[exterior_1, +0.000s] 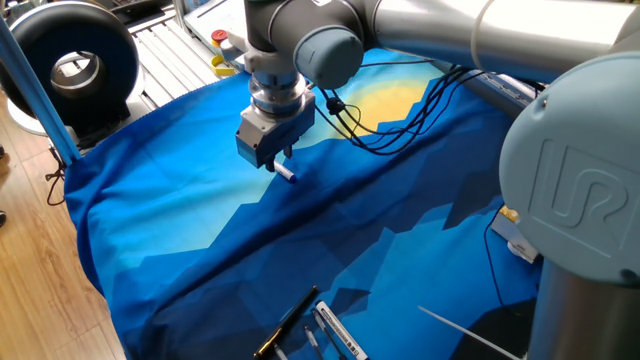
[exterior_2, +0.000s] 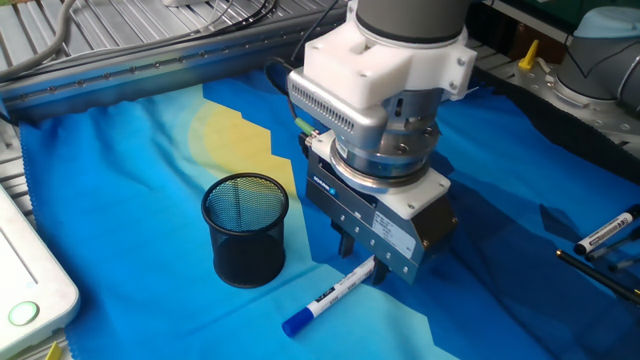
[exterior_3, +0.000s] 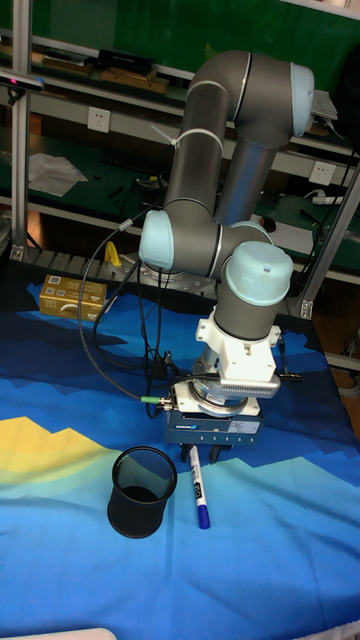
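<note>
A white marker with a blue cap (exterior_2: 335, 298) lies on the blue cloth, its far end by the gripper's fingertips. My gripper (exterior_2: 362, 260) points down at that end, its two dark fingers standing apart with a gap wider than the marker. From the front, the marker (exterior_3: 199, 491) comes out from between the fingers; whether either finger touches it, I cannot tell. In the first exterior view the gripper (exterior_1: 279, 160) is low over the cloth, with a short stretch of the marker (exterior_1: 286, 173) showing below it.
A black mesh pen cup (exterior_2: 247, 235) stands upright beside the gripper and looks empty. Several pens and a white marker (exterior_1: 340, 330) lie at the cloth's near edge. Black cables (exterior_1: 400, 135) hang beside the arm. A small yellow box (exterior_3: 72, 298) sits towards the back.
</note>
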